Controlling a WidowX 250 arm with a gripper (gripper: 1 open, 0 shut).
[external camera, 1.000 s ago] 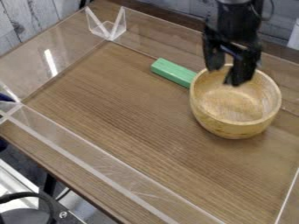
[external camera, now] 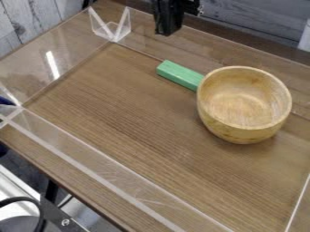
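My gripper [external camera: 168, 20] is at the top centre of the camera view, dark and mostly cut off by the frame's edge, with nothing visible held in it. Below it a green block [external camera: 180, 74] lies on the wooden table [external camera: 133, 154], just left of an empty wooden bowl [external camera: 242, 122].
A small clear plastic container [external camera: 111, 27] stands at the back left. Transparent strips run along the table's left part. A dark cable [external camera: 36, 210] is at the bottom left. The middle and front of the table are clear.
My gripper has moved up and to the left, away from over the bowl to the top edge of the view. The bowl and green block look unmoved.
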